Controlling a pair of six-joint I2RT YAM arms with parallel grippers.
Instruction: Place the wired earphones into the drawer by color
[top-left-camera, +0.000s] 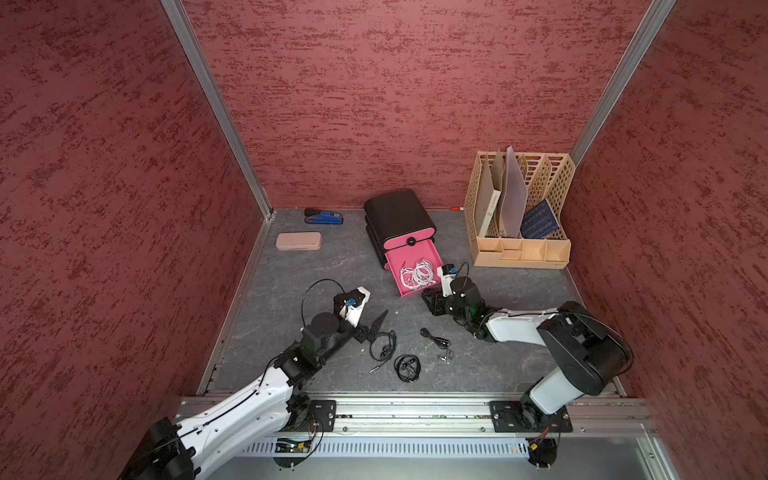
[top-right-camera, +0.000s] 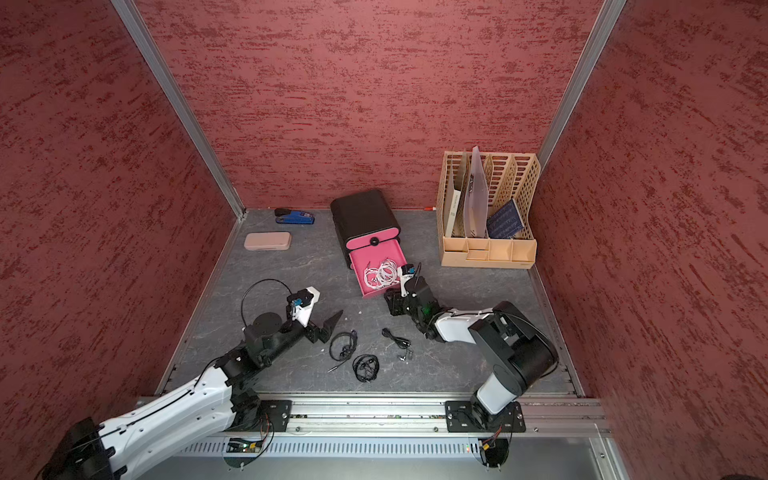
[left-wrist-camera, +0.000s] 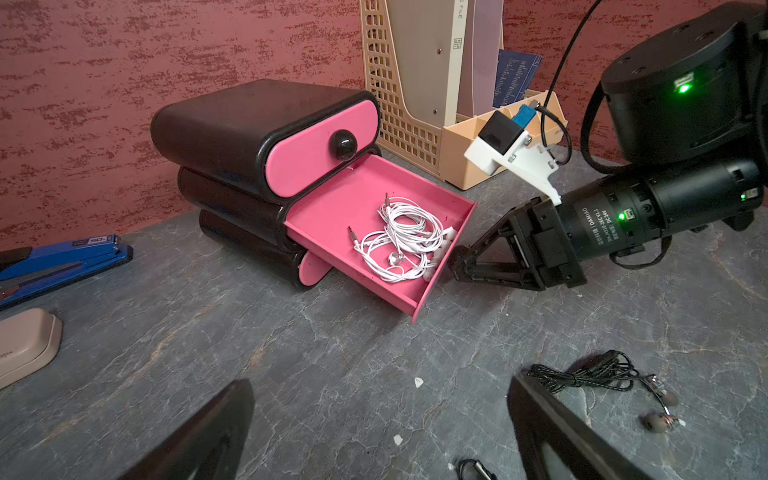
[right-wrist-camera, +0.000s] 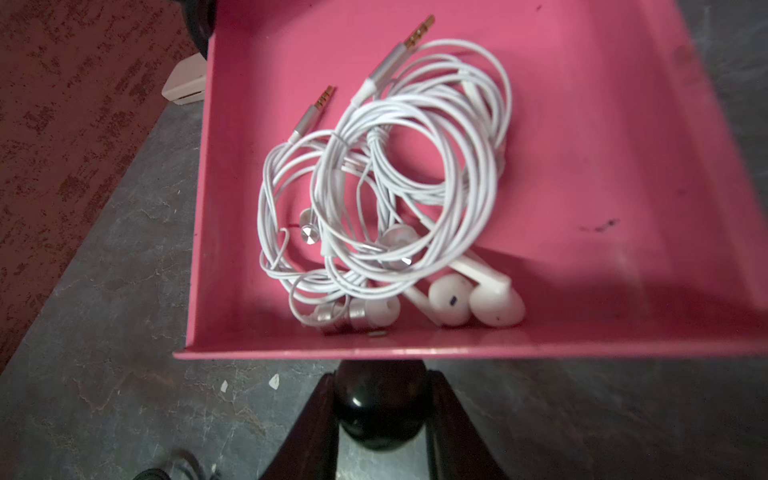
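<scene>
The pink drawer (right-wrist-camera: 624, 192) stands pulled out of the black cabinet (left-wrist-camera: 264, 120), with coiled white earphones (right-wrist-camera: 448, 160) lying in it near its front wall. My right gripper is shut on the drawer's round black knob (right-wrist-camera: 382, 400), just in front of that wall. Three sets of black earphones lie on the table: one coil (top-left-camera: 382, 345) beside my left gripper, a second coil (top-left-camera: 407, 368) nearer the front edge, and a folded bundle (left-wrist-camera: 588, 372) to the right. Over the table to the left, my left gripper stands open and empty.
At the back right stands a beige file rack (top-left-camera: 521, 252) with folders. A blue stapler (top-left-camera: 324, 217) and a pink case (top-left-camera: 299, 241) lie at the back left. Bare table lies between the case and my left arm.
</scene>
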